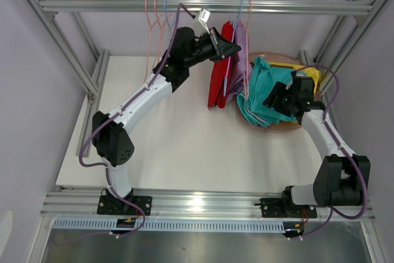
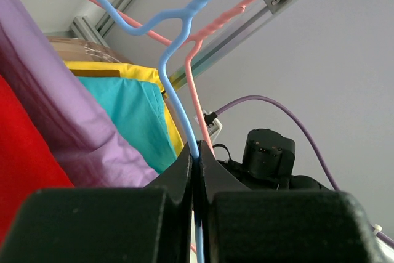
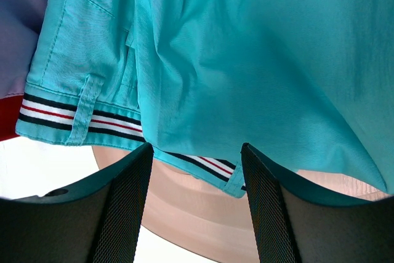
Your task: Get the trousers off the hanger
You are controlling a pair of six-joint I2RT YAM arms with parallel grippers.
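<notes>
Red trousers (image 1: 218,78) and purple trousers (image 1: 239,60) hang from the rail, beside blue and pink hangers. My left gripper (image 1: 218,44) is up by them; in the left wrist view its fingers are shut, with the blue hanger (image 2: 174,103) running down at their tips; whether it is between them I cannot tell. A pink hanger (image 2: 194,90) is behind it. My right gripper (image 1: 274,97) is over teal trousers (image 1: 261,84) lying in a round basket (image 1: 258,125); in the right wrist view its fingers stand apart at the cloth (image 3: 258,66), nothing visibly between them but cloth beneath.
The rail (image 1: 203,5) spans the top, with several empty pink and blue hangers at its left. Yellow cloth (image 1: 311,73) lies in the basket. The white floor (image 1: 184,152) is clear at left and front.
</notes>
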